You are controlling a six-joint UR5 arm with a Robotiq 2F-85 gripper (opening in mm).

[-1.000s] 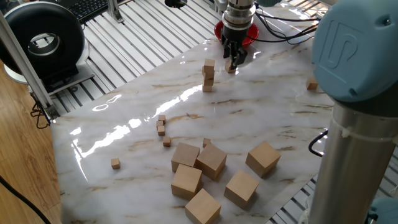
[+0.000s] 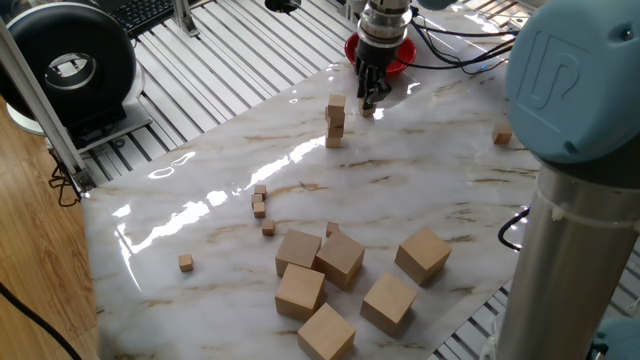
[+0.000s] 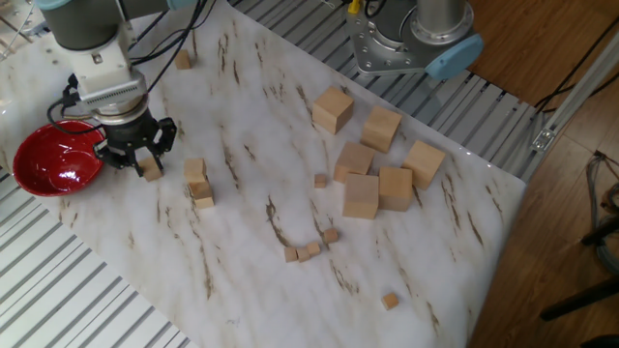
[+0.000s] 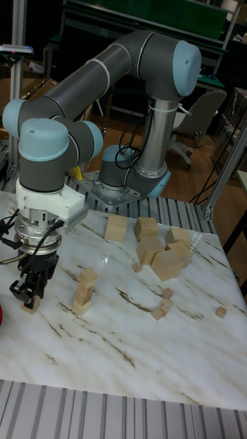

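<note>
A medium wooden cube is right at the fingers of my gripper, close to the red bowl. My gripper points down over this cube, fingers at its upper part; whether they press on it or stand just clear cannot be told. In exterior view 1 the fingers cover most of the cube. Beside it rises a stack of similar cubes, leaning unevenly, apart from the gripper. The red bowl lies on the gripper's other side, partly behind the arm in exterior view 1.
Several large wooden cubes cluster near the robot's base side. Small cubes lie mid-table, and one small cube sits alone. Another medium cube stands apart near the arm. Bare marble table lies between the stack and the large cubes.
My gripper has shifted slightly left and down in exterior view 1, with less of the cube showing beneath it. The stack and the other cubes have stayed put.
</note>
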